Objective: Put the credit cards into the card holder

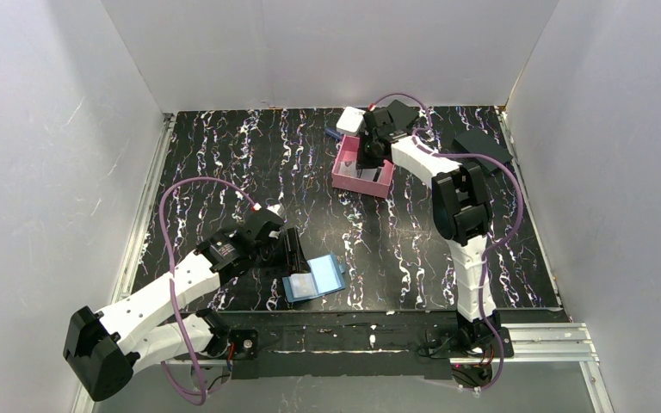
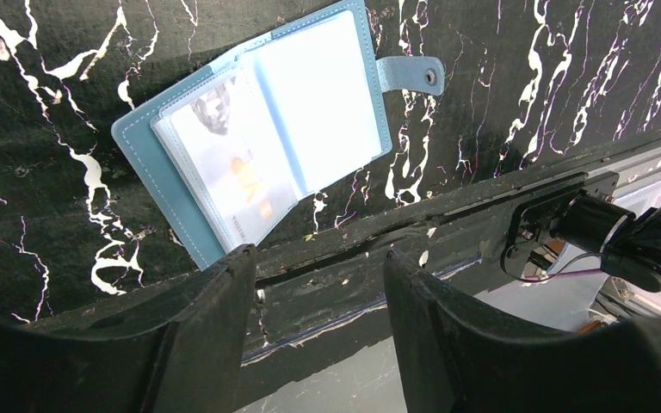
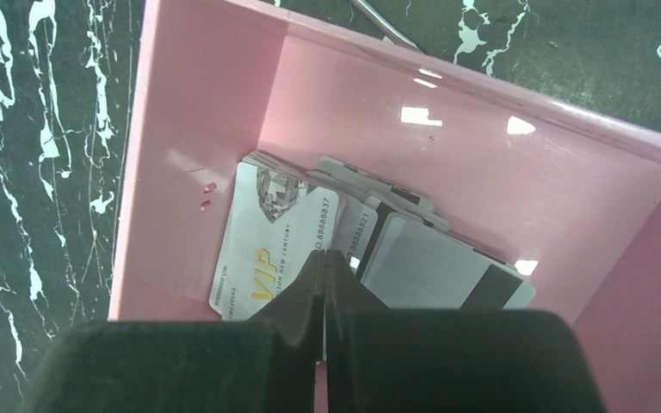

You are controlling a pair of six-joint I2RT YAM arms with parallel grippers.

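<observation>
The blue card holder (image 2: pixel 172 202) lies unfolded on the table, a VIP card (image 2: pixel 224 155) showing through its clear left sleeve and a white panel (image 2: pixel 323 95) on its right. Above its near-left end, my left gripper is open and empty. Inside the pink box (image 3: pixel 198 77) several credit cards lie in an overlapping pile, among them a VIP card (image 3: pixel 275 232) and a grey card (image 3: pixel 435 271) with a dark stripe. My right gripper is over this pile, its fingertips together; whether a card edge is between them is hard to tell.
A white box (image 1: pixel 350 120) and a small blue object (image 1: pixel 333 133) stand behind the pink box. Dark flat items (image 1: pixel 482 144) lie at the back right. The table's back left is clear.
</observation>
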